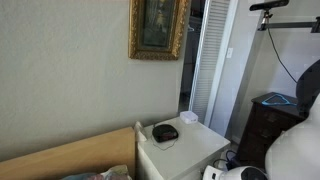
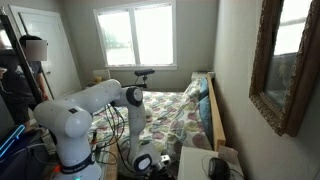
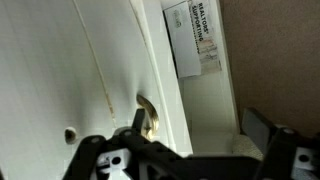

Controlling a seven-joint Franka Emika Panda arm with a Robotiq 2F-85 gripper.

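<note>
In the wrist view my gripper stands open, its dark fingers wide apart with no object held between them. Near the left finger is a curved metal handle [image 3: 149, 116] on a white panel [image 3: 105, 55]. A pale ledge runs along the panel's right side, and a printed paper [image 3: 194, 38] lies just beyond it. The white nightstand [image 1: 184, 153] shows at lower middle in exterior view 1. My white arm [image 1: 296, 155] is low at the right there; contact between the fingers and the handle cannot be made out.
A black device [image 1: 165, 133] and a small white box [image 1: 188, 117] sit on the nightstand. Beside it is the bed's wooden headboard [image 1: 65, 162]. A dark dresser [image 1: 266, 128] stands at right. Brown surface [image 3: 270, 55] fills the wrist view's right side.
</note>
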